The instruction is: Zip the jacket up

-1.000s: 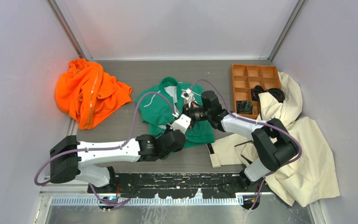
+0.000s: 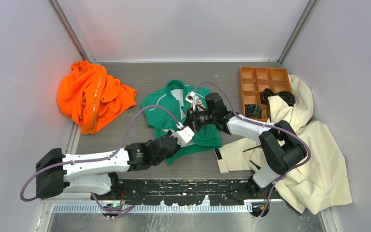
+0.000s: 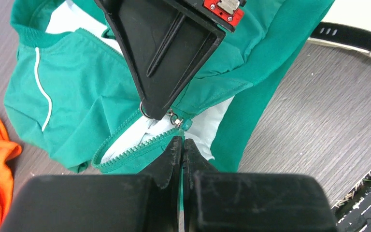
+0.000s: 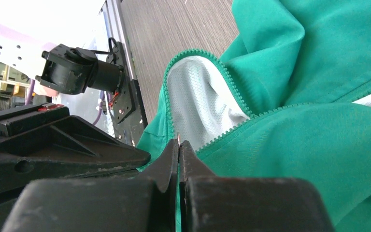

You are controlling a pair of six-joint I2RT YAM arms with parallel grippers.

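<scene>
The green jacket (image 2: 159,116) lies mid-table, white lining showing between toothed zipper edges (image 4: 227,130). In the left wrist view a metal zipper pull (image 3: 176,121) sits beside the other arm's black gripper body. My left gripper is shut just below that pull, over the lower zipper edge, with nothing clear between its fingertips. My right gripper is shut over the jacket near the zipper; what is between its fingers is too hidden to tell. In the top view both grippers meet over the jacket's middle.
An orange garment (image 2: 96,96) lies at the left. A wooden compartment box (image 2: 263,77) with dark items stands at the right, beside cream fabric (image 2: 319,164). The table behind the jacket is clear.
The left arm has drawn back toward the lower left, uncovering more of the jacket's lower edge. The right arm has shifted slightly left.
</scene>
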